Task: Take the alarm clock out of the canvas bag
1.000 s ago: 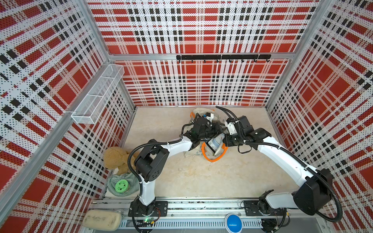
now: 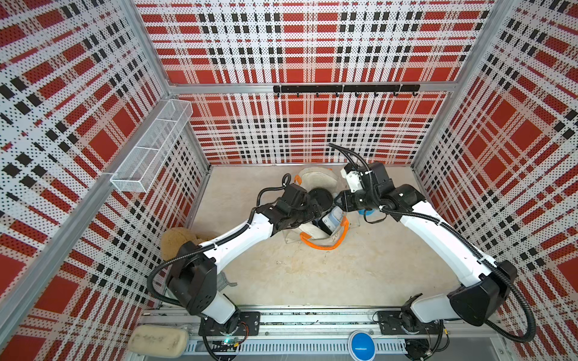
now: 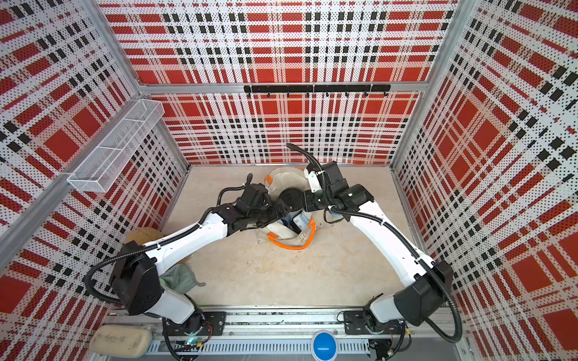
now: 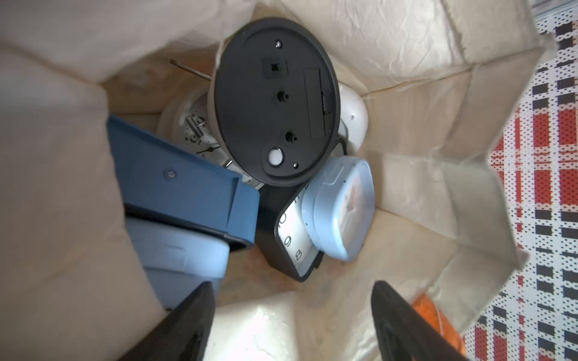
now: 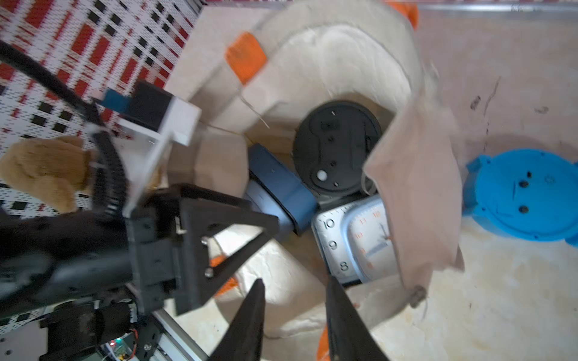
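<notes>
The canvas bag (image 5: 343, 51), cream with orange handles, stands with its mouth up and holds several clocks. A round black-backed clock (image 4: 274, 102) lies face down at the far side. A light-blue clock (image 4: 330, 204) leans on a black square clock (image 4: 295, 231) with a white numbered face. Two blue boxy items (image 4: 174, 174) sit along the left wall. My left gripper is open at the bag's mouth, its fingers wide apart and empty. My right gripper is open less widely above the bag's right side, nothing seen held between its fingers.
A bright-blue round clock (image 5: 523, 195) lies on the table right of the bag. At the left, a brown plush toy (image 2: 175, 243) is partly behind the left arm. A white wire basket (image 2: 153, 144) hangs on the left wall. The front tabletop is clear except for a grey-green cloth item at the left.
My left gripper has drawn back leftward from over the bag's middle, uncovering the black clock. My right gripper has moved up and a little to the left, higher above the bag.
</notes>
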